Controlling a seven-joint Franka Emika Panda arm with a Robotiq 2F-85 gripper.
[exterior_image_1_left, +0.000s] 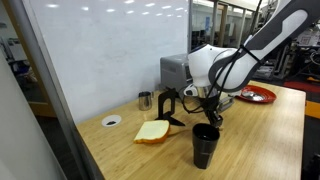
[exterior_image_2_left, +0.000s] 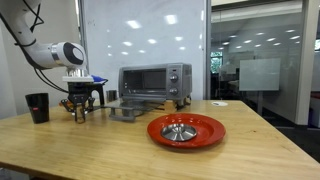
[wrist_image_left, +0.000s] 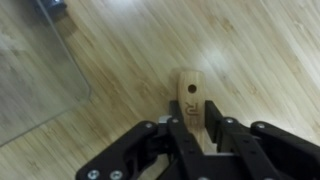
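Observation:
In the wrist view a wooden handle, with a hole and dark lettering near its end, is caught between the fingers of my shut gripper. Its other end is hidden beneath the gripper. Exterior view 1 has a pale yellow, bread-like slice on an orange-brown piece left of the arm; this looks joined to the held handle, though the joint is not clear. My gripper is low over the table, behind the black cup.
A black stand and a metal cup stand near the slice. The toaster oven is at the back. A red plate bears a metal bowl. Bare table lies to its right.

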